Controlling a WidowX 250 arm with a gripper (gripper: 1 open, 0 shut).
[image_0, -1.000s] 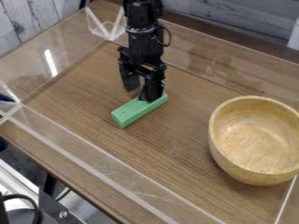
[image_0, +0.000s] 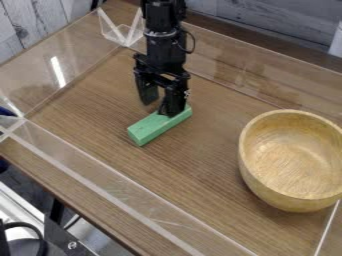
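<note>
A green block (image_0: 155, 127) lies on the wooden table in the middle of the camera view. My black gripper (image_0: 160, 99) hangs over it from above, its fingers around the block's upper-right end. It stands open; whether the fingertips touch the block is unclear.
A large wooden bowl (image_0: 287, 160) sits at the right. Black cables (image_0: 34, 240) show at the lower-left corner. The table's left and lower middle are clear.
The gripper has shifted very slightly over the block's upper end; the block looks nearly unmoved.
</note>
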